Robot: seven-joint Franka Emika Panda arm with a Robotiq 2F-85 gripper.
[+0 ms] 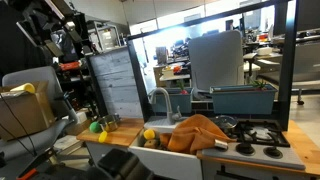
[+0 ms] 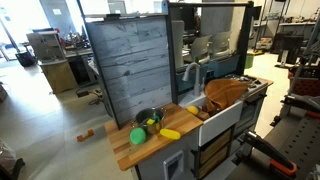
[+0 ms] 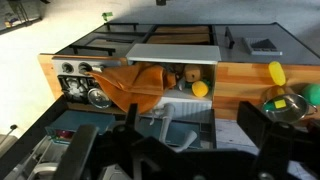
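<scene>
High above the toy kitchen counter, at the upper left of exterior view 1, hangs my gripper [image 1: 88, 38]. In the wrist view its dark fingers [image 3: 122, 145] are spread wide, and nothing shows between them. An orange cloth [image 3: 135, 82] lies bunched over the side of the white sink [image 3: 170, 53]. Inside the basin is a round yellow item [image 3: 200, 89], with brownish things beside it. A metal pot [image 2: 150, 119] with small items in it stands at the counter's other end, near a yellow oblong piece [image 2: 170, 134] and a green round piece [image 2: 138, 135].
Beyond the cloth is a stove [image 1: 262, 134] with knobs. A tall grey faucet [image 2: 187, 71] rises behind the sink. The grey board wall [image 2: 135, 72] and dark posts [image 1: 287, 60] border the counter. Bare wood [image 3: 236, 82] shows between sink and pot.
</scene>
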